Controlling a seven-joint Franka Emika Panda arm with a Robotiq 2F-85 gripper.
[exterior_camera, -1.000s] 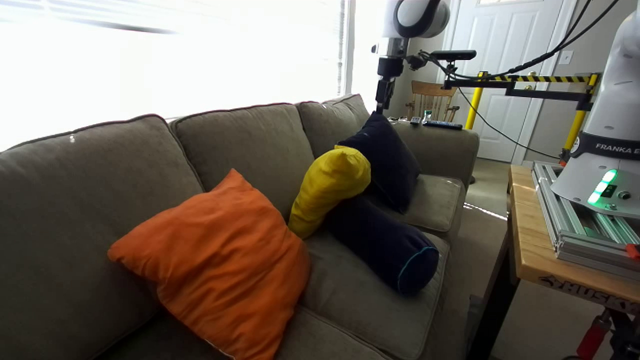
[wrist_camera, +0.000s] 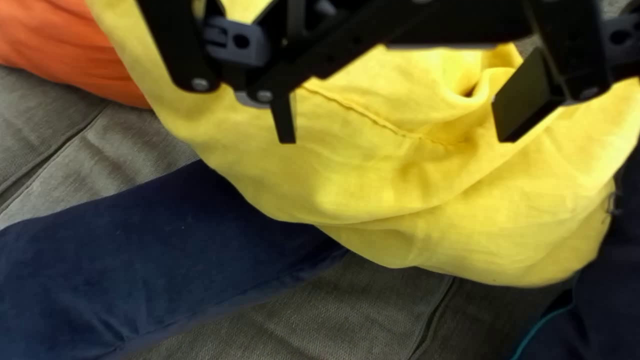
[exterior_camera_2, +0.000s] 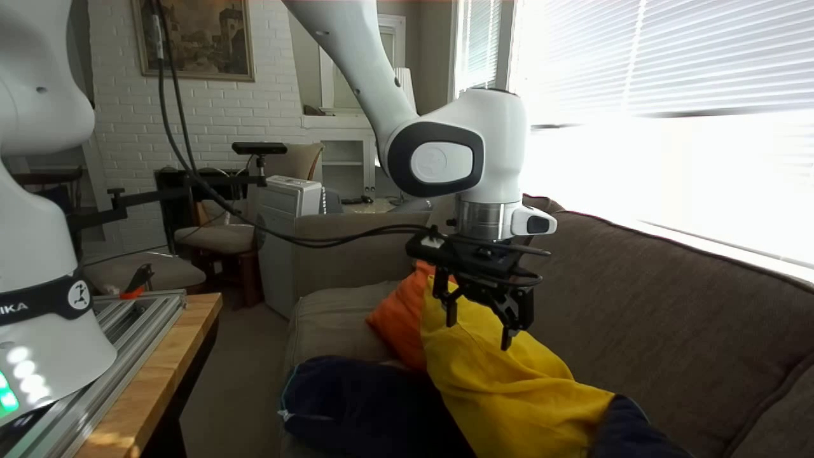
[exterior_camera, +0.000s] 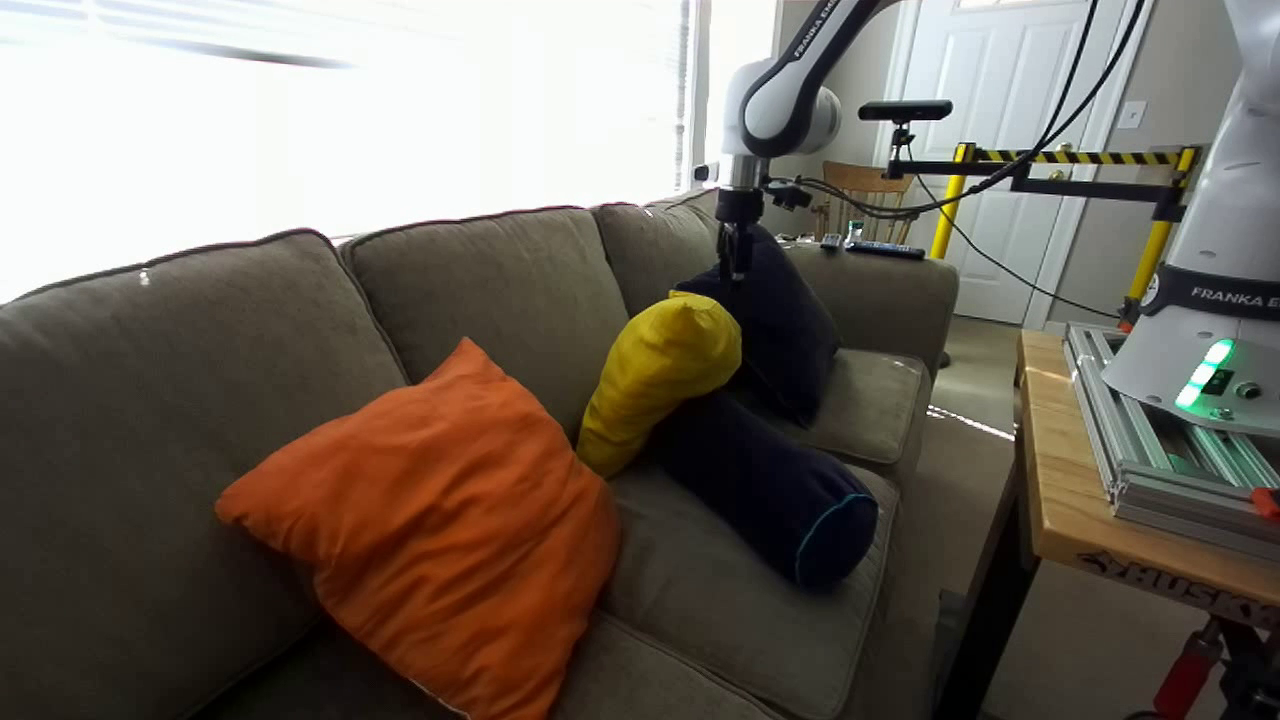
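My gripper (exterior_camera: 735, 274) is open above the yellow pillow (exterior_camera: 663, 366), with the fingers pointing down. In the wrist view, yellow cloth shows below and between the widely spread fingers, and nothing is held. The yellow pillow leans between the orange pillow (exterior_camera: 444, 528) and the dark blue square pillow (exterior_camera: 786, 324). A dark blue bolster (exterior_camera: 768, 486) lies on the seat in front of the yellow pillow. Whether the fingertips touch the yellow cloth, I cannot tell.
The grey-brown couch (exterior_camera: 492, 306) carries all the pillows, its backrest running along the bright window. A wooden bench (exterior_camera: 1068, 504) with the arm's base stands opposite. Remotes (exterior_camera: 885, 250) lie on the far armrest. Seat space near the bolster's front is free.
The arm has come lower and toward the left in exterior view 1, from above the blue square pillow's top corner to above the yellow pillow. The pillows look unmoved.
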